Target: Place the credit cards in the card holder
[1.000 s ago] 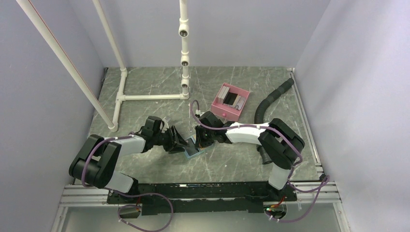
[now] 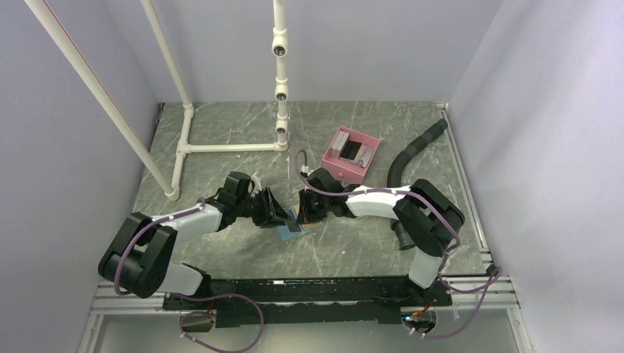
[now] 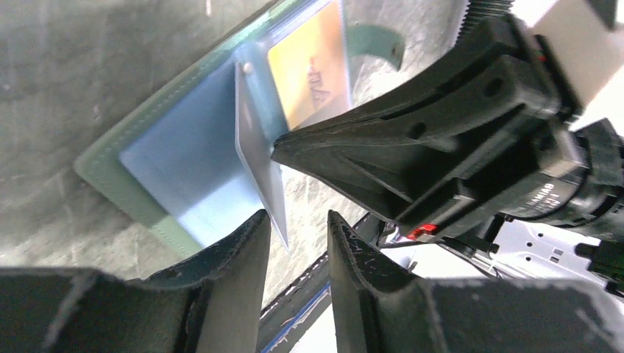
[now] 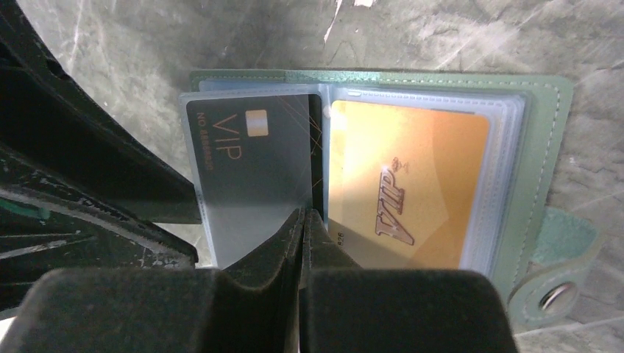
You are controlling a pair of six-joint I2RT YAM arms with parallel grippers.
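Observation:
The open green card holder (image 4: 544,162) with clear sleeves lies between the two grippers. An orange VIP card (image 4: 412,176) sits in its right sleeve. A dark grey VIP card is on the other side; in the left wrist view its leaf (image 3: 254,147) stands raised at the middle. My left gripper is part open beside the raised leaf's lower end, the fingertips apart with nothing clearly held between them. My right gripper is shut, its tips at the inner edge of the grey card; nothing shows between them.
A pink box (image 2: 346,169) holding stacks of cards stands behind the right arm. White pipes (image 2: 235,147) run along the back left, a black hose (image 2: 405,162) lies at the right. The front table is clear.
My left arm has shifted a little toward the back and right. My right gripper has moved slightly, and the dark card side of the holder looks less flat.

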